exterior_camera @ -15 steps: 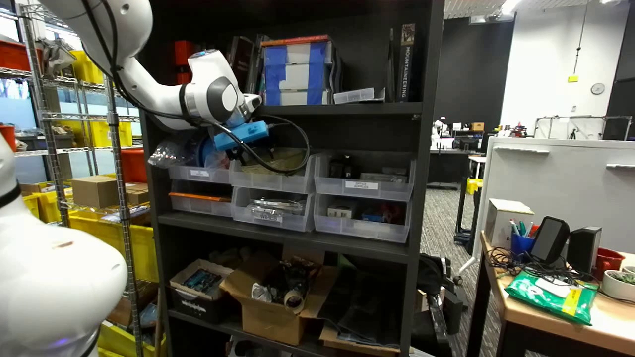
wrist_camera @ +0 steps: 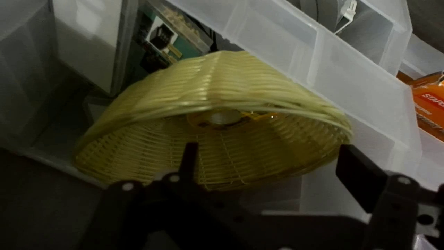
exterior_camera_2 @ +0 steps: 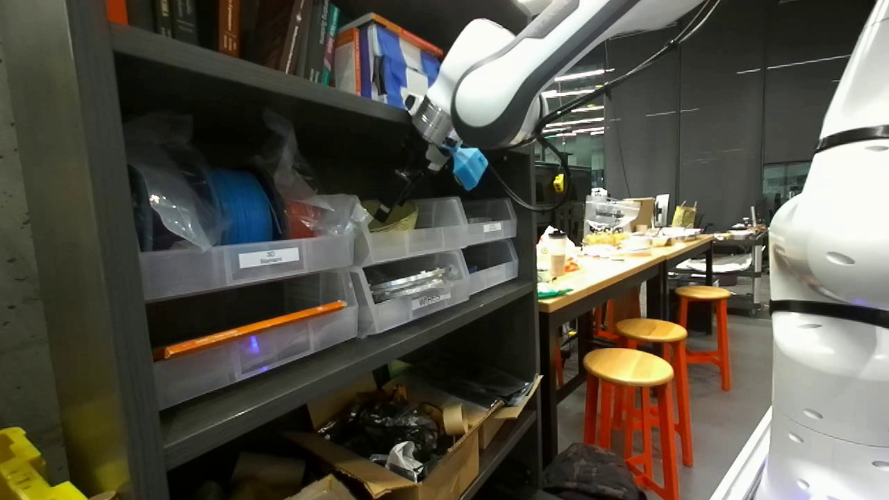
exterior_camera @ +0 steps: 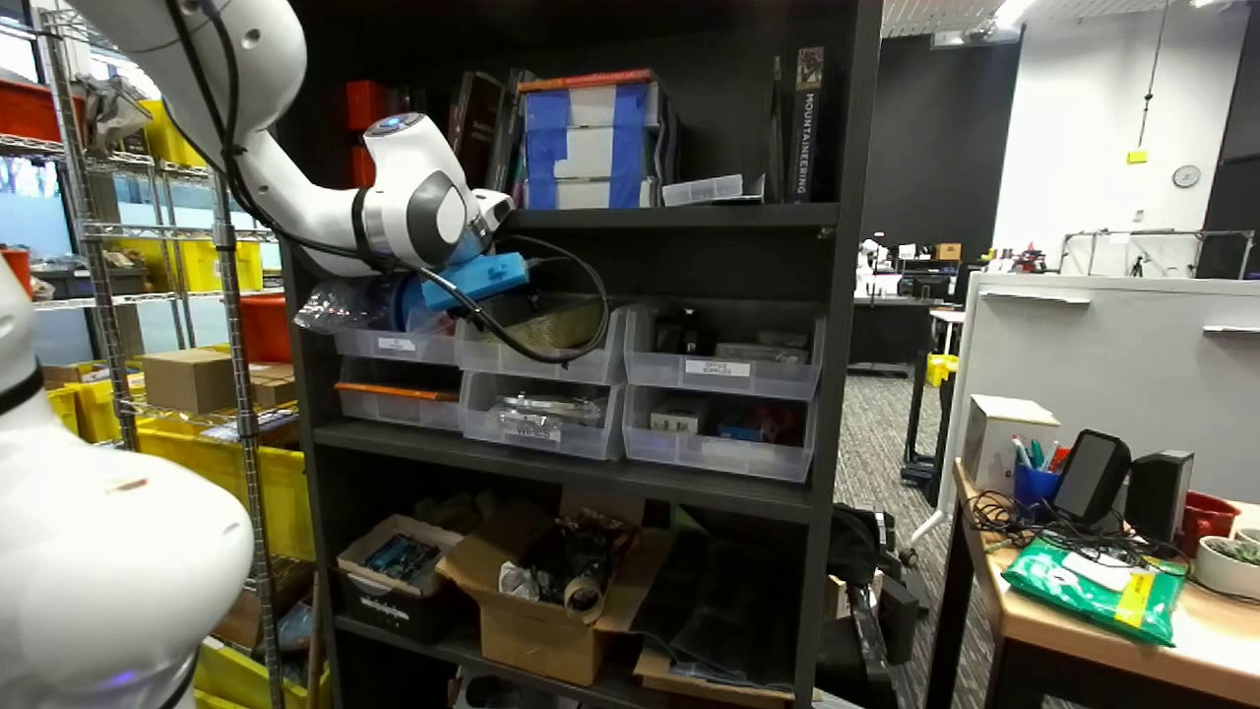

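A pale yellow woven basket [wrist_camera: 208, 87] lies tilted in the upper middle clear bin [exterior_camera_2: 414, 239], its mouth facing my gripper. Inside the basket is a small clear and orange item [wrist_camera: 224, 118], only partly visible. My gripper stands open in front of the basket's lower rim, with one finger across the basket's mouth and the other near its right end. Whether either finger touches the rim, I cannot tell. From the side, the gripper [exterior_camera_2: 392, 196] reaches down over the bin, just at the basket [exterior_camera_2: 398, 218].
A bin with spools and plastic bags [exterior_camera_2: 242, 204] adjoins on one side. Overhead runs the book shelf [exterior_camera: 709, 218]; below sit the wires bin [exterior_camera: 543, 414] and the lower shelf's cardboard box [exterior_camera: 537, 632]. A loose black cable [exterior_camera: 608, 295] loops from the arm.
The arm's wrist and blue mount have shifted slightly left and dipped a little in exterior view 1. The shelf's contents look unmoved.
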